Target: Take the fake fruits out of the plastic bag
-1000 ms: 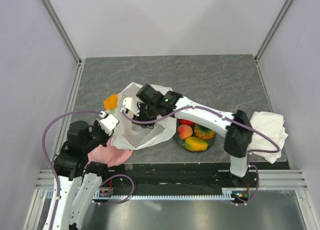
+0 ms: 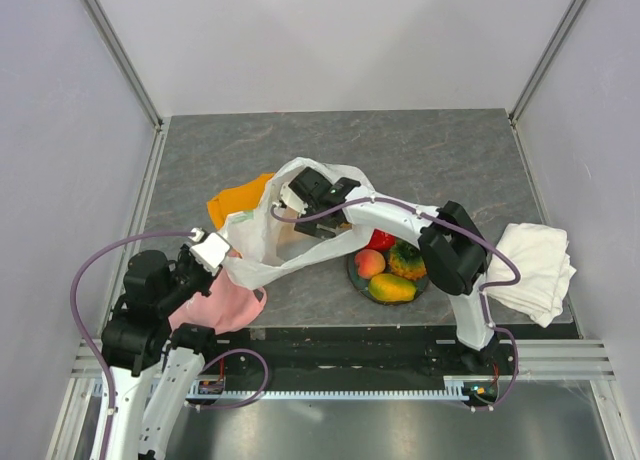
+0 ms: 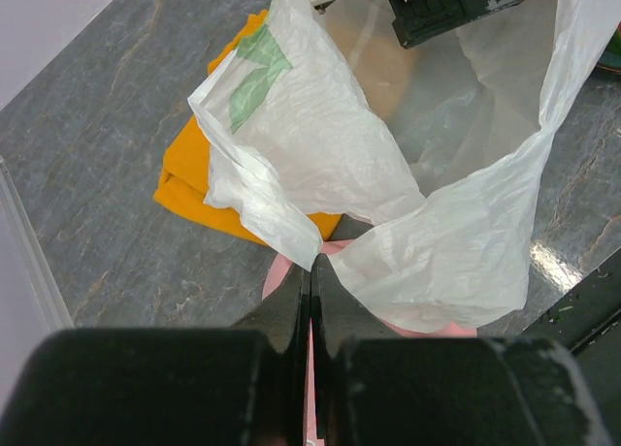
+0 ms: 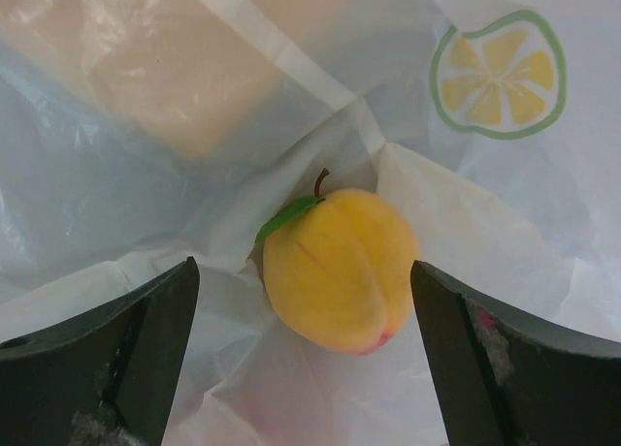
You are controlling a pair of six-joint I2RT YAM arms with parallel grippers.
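A white plastic bag (image 2: 265, 260) lies open across the middle of the table. My left gripper is shut at the bag's near-left edge, where thin plastic meets its fingertips. My right gripper is inside the bag, open around a yellow-pink peach (image 4: 338, 267) with a green leaf; the top view hides it under the arm. A dark plate (image 2: 358, 282) right of the bag holds several fruits, among them a peach (image 2: 369, 262), a mango (image 2: 392, 288) and a red fruit (image 2: 381, 239).
An orange cloth (image 2: 228, 202) and a pink one (image 2: 222, 305) lie beside and under the bag on the left. Folded white cloths (image 2: 529, 273) sit at the right. The back of the table is clear.
My right arm has moved rightward and toward the back within the bag, whose back part has shifted along with it. My left arm has barely moved.
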